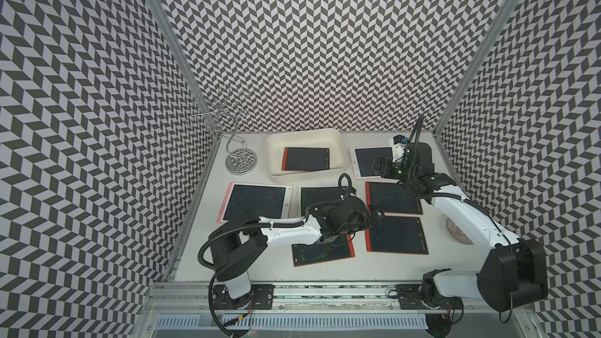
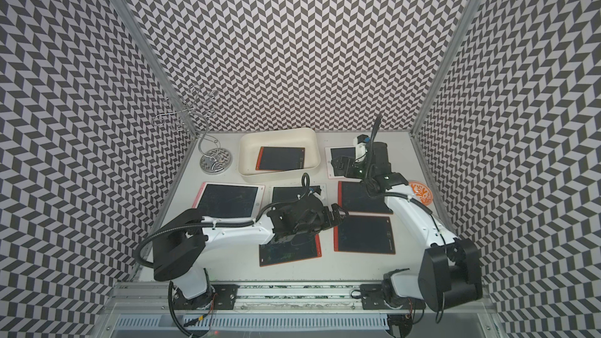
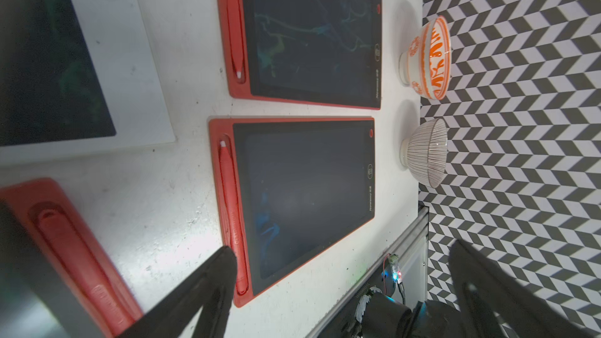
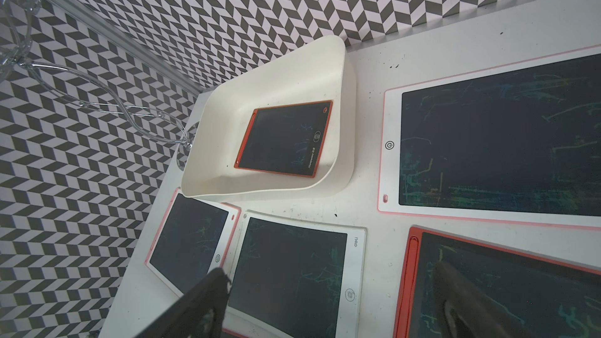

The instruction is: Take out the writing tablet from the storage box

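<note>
The cream storage box (image 1: 338, 161) stands at the back centre, with one orange-framed writing tablet (image 1: 305, 157) lying in it, also clear in the right wrist view (image 4: 281, 137). My left gripper (image 1: 374, 217) is open above the middle-front tablets; in the left wrist view an orange-framed tablet (image 3: 303, 194) lies below it, with nothing held. My right gripper (image 2: 338, 164) is open over the right side at the back, facing the box from above the white-and-pink tablet (image 4: 494, 131).
Several other tablets cover the middle of the table. A metal rack (image 1: 241, 159) stands left of the box. An orange bowl (image 3: 425, 56) and a striped bowl (image 3: 424, 153) stand at the right edge. A bare strip (image 1: 250, 263) runs along the front.
</note>
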